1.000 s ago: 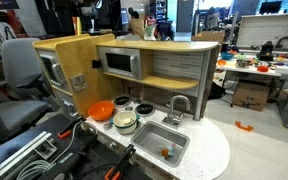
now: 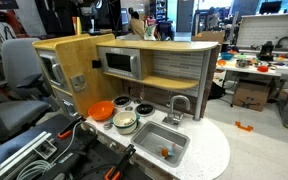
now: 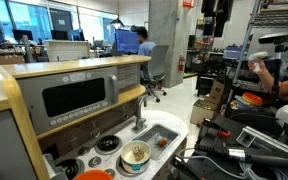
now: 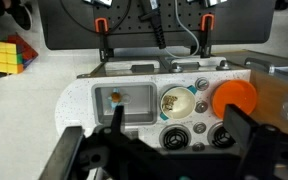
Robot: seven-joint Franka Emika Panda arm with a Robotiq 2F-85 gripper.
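Note:
High over the counter, my gripper is open, its dark fingers (image 4: pixel 246 143) spread wide in the wrist view with nothing between them. Below it, a small orange item (image 4: pixel 115 97) lies in the grey sink (image 4: pixel 147 112); it is too small to identify. A cream pot (image 4: pixel 177 102) stands between the sink and an orange bowl (image 4: pixel 234 95), with something small inside it. In exterior view 1 the same pot (image 2: pixel 124 122) and bowl (image 2: pixel 102 109) sit left of the sink (image 2: pixel 152 143).
Black burners (image 4: pixel 174 138) lie beside the pot. A faucet (image 2: pixel 179 104) rises behind the sink, and a microwave (image 2: pixel 121 62) hangs over the counter's rear. The white counter (image 2: pixel 208 148) is bare right of the sink. A coloured cube (image 4: pixel 9 56) shows at the wrist view's left.

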